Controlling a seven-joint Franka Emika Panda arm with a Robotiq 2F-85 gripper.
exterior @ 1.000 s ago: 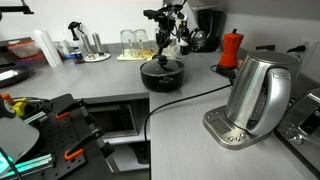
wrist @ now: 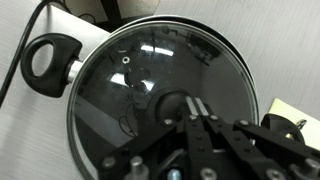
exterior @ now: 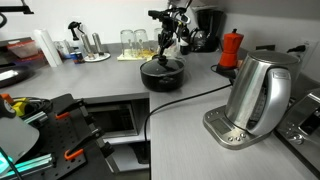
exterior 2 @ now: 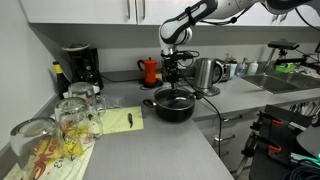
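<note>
A black pot (exterior: 162,78) with a glass lid (wrist: 110,90) sits on the counter. The lid lies over the pot, and its dark round knob (wrist: 168,106) shows near the middle of the wrist view. My gripper is above the lid, its fingers close together beside the knob in that view. The fingers are shut, and nothing shows between them. In the second exterior view the arm reaches down over the pot (exterior 2: 174,107) from behind. Whether the fingertips touch the knob or lid cannot be told.
A steel kettle (exterior: 260,95) stands at the right in the first exterior view, with a red moka pot (exterior: 230,50) farther back. Upturned glasses (exterior 2: 74,116) and a black knife (exterior 2: 130,119) are left of the pot in the second view. A black cable (exterior: 180,100) crosses the counter.
The upper part of the arm behind the pot has shifted a little. The pot and its lid appear to be in the same place.
</note>
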